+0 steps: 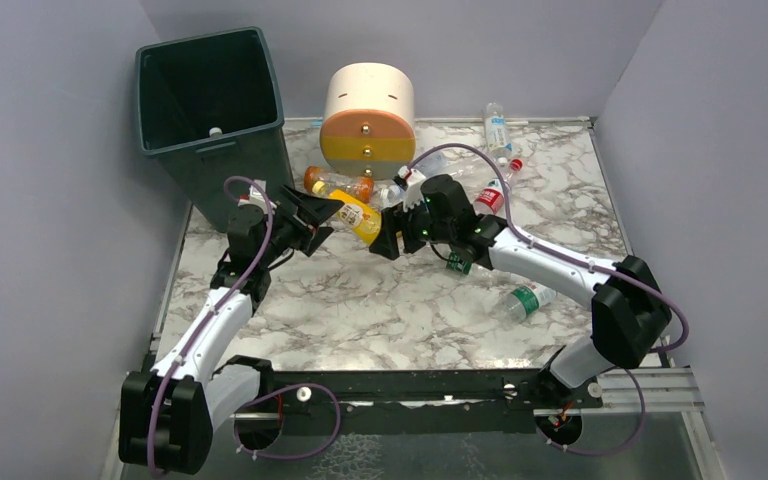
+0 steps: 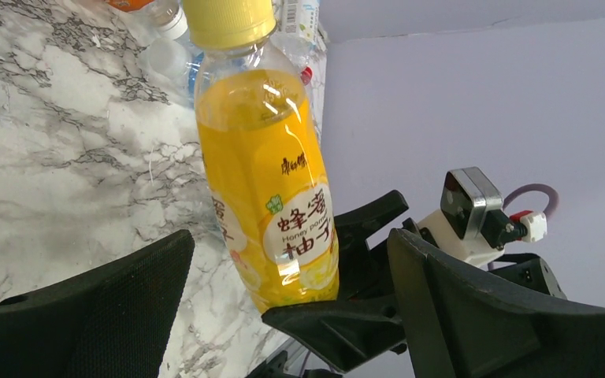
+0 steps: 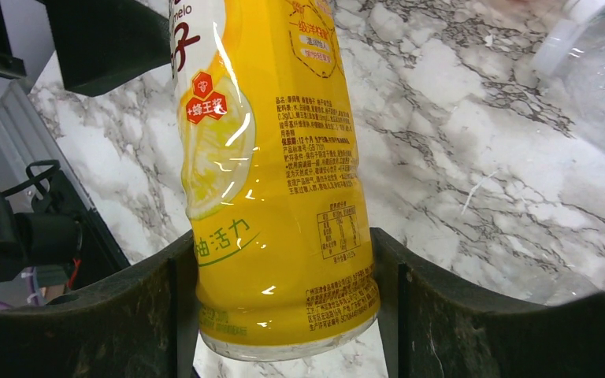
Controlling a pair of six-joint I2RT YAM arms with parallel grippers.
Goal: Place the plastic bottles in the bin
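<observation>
A yellow honey-pomelo bottle (image 1: pixel 357 214) is held up by my right gripper (image 1: pixel 390 238), shut on its bottom end; its cap points left toward my left gripper (image 1: pixel 322 218), which is open just beside it. In the left wrist view the bottle (image 2: pixel 268 189) stands between and beyond the open fingers. The dark green bin (image 1: pixel 200 160) is at the back left. Other plastic bottles lie on the table: an orange-capped one (image 1: pixel 352 185), one with a red label (image 1: pixel 490 198), a water bottle (image 1: pixel 496 135), green-labelled ones (image 1: pixel 525 302), partly hidden behind the right arm.
A rounded cream and orange drawer box (image 1: pixel 368 130) stands at the back centre, right of the bin. The front-left and middle of the marble table (image 1: pixel 360 320) are clear. Grey walls bound the sides and back.
</observation>
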